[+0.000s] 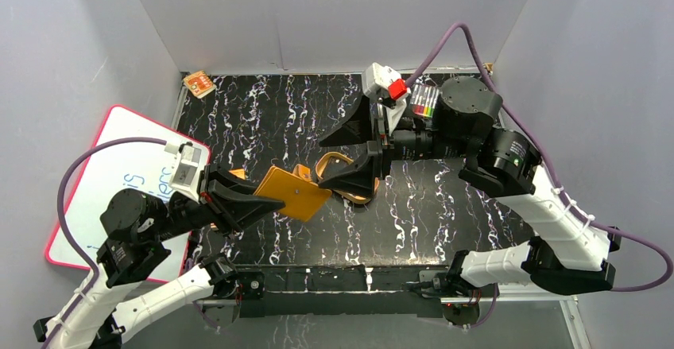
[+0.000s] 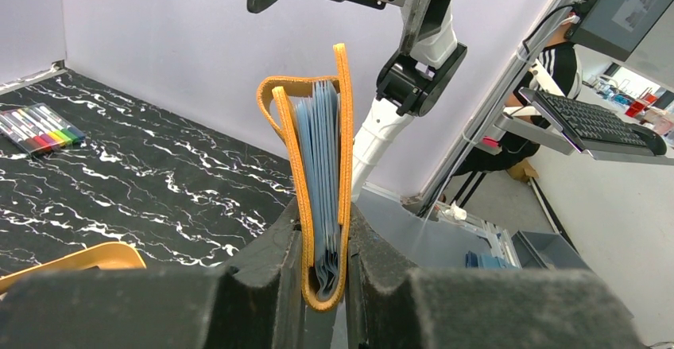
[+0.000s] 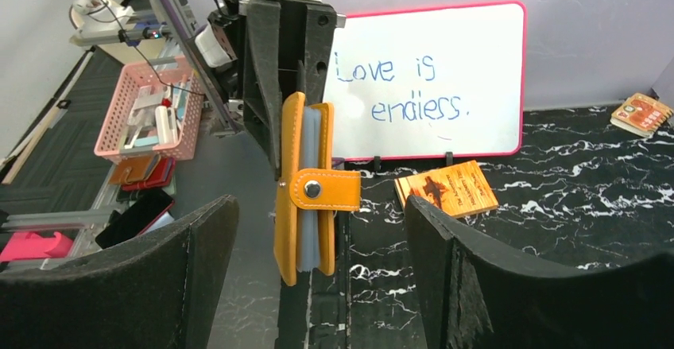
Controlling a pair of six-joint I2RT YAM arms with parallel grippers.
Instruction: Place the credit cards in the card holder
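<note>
My left gripper (image 1: 254,202) is shut on the orange leather card holder (image 1: 294,194), lifted upright over the table's middle. In the left wrist view the holder (image 2: 314,182) shows blue plastic sleeves between its orange covers; the right wrist view shows its snap strap (image 3: 334,190) sticking out sideways. My right gripper (image 1: 342,158) stands open just right of and above the holder, nothing between its fingers. Behind the holder sits an oval orange tray (image 1: 362,198), partly hidden; whether cards lie in it is unclear.
A whiteboard (image 1: 95,206) stands at the left, with an orange booklet (image 3: 445,190) before it and another (image 1: 199,84) at the back left. A set of markers lies behind, toward the right. The table's front middle is clear.
</note>
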